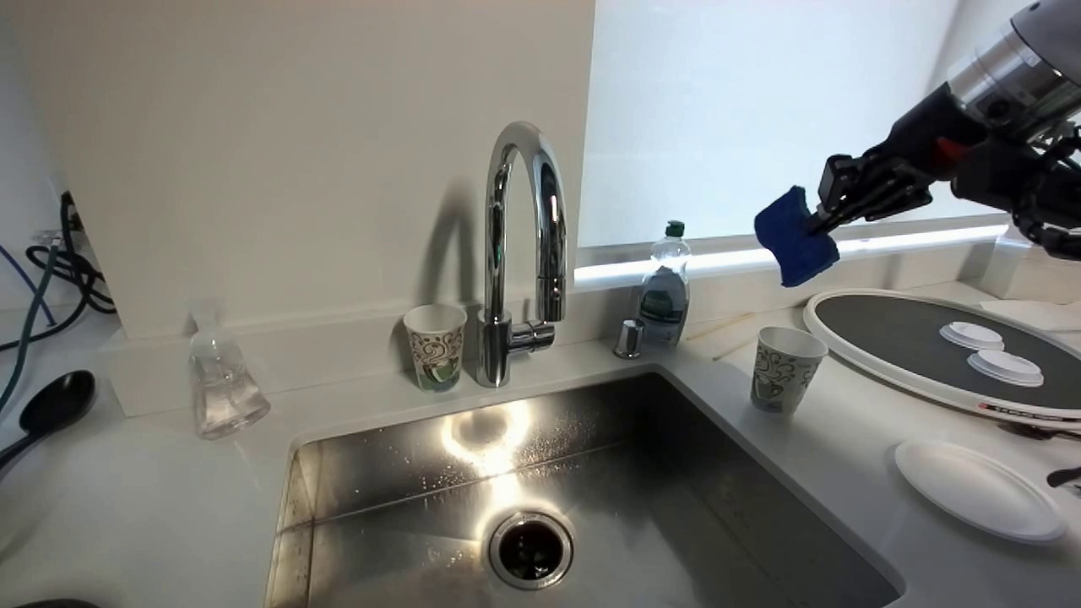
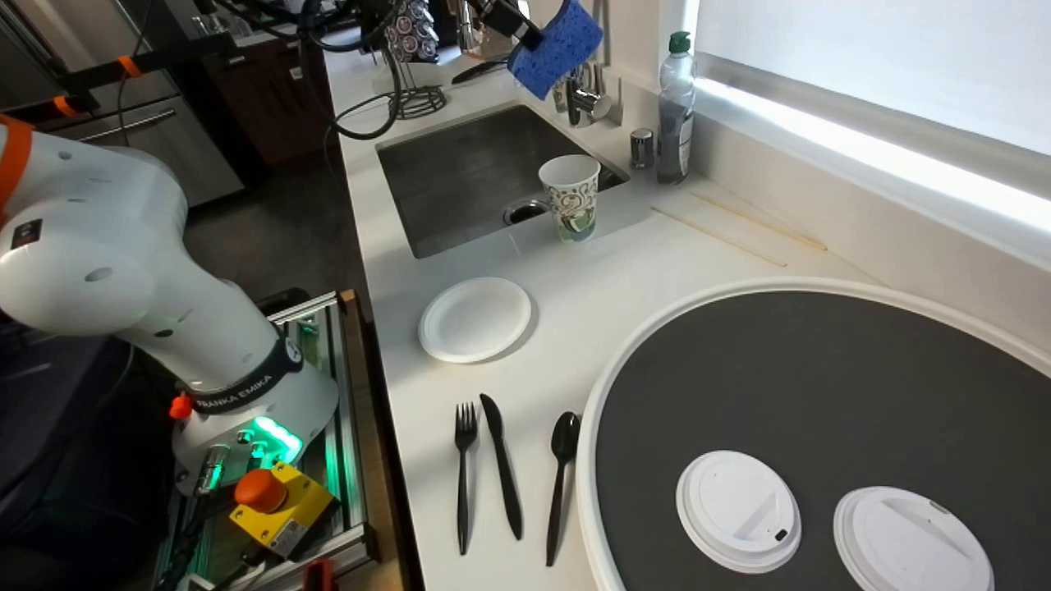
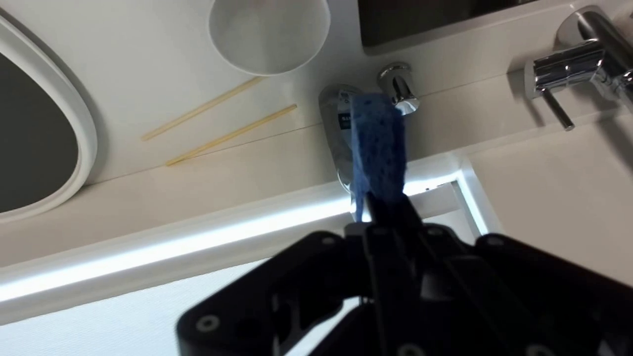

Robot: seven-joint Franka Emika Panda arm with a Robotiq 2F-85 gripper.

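A blue sponge (image 1: pixel 793 239) is pinched at one edge by my gripper (image 1: pixel 818 219), which is shut on it. In exterior view 1 both hang in the air, above and behind the patterned paper cup (image 1: pixel 786 370) on the right counter. Exterior view 2 shows the sponge (image 2: pixel 557 48) high up at the top, before the faucet. Seen from the wrist, the sponge (image 3: pixel 378 148) sticks out beyond my fingertips and covers part of the dish soap bottle (image 3: pixel 336 133). Most of the fingers are dark and hard to make out there.
The steel sink (image 1: pixel 426 527) with its tall faucet (image 1: pixel 496 243) lies left of the arm. A second cup (image 1: pixel 437 350) stands by the faucet. White plate (image 2: pixel 475 319), black cutlery and a grey round board (image 2: pixel 818 394) with two lids occupy the right counter.
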